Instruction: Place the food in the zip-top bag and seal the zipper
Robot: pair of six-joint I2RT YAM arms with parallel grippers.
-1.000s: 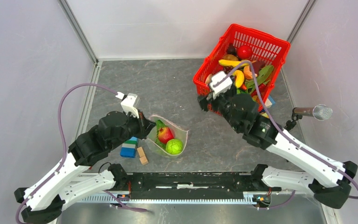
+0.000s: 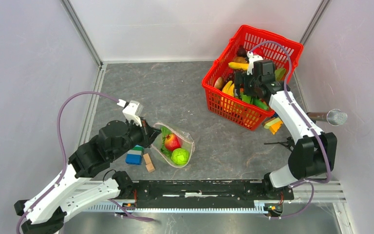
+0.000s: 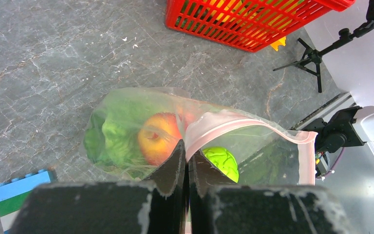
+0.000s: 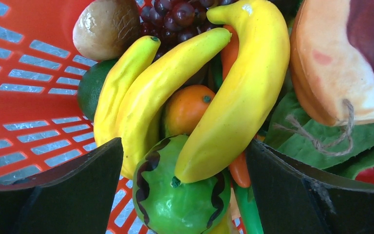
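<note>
The clear zip top bag (image 2: 188, 140) lies with its mouth spread, holding a red apple (image 2: 172, 142), a light green vegetable (image 2: 180, 156) and leafy greens (image 3: 118, 139). My left gripper is shut on the bag's pinkish rim (image 3: 224, 127). Over in the red basket (image 2: 245, 115), my right gripper stands open above the food. Between its spread fingers show a large yellow banana (image 4: 241, 92) and a round green vegetable (image 4: 181, 195); it grips neither. The tips' exact height above them is hard to tell.
Smaller bananas (image 4: 168, 80), grapes (image 4: 182, 13) and a meat piece (image 4: 343, 58) crowd the basket. Colored blocks (image 2: 134, 155) and wooden blocks (image 2: 148, 163) lie left of the bag. A small tripod (image 3: 315, 58) stands near the right wall. Grey floor between bag and basket is clear.
My right gripper has swung up and right from the basket's front left edge to over its food. The left gripper and bag have shifted slightly left and toward the front.
</note>
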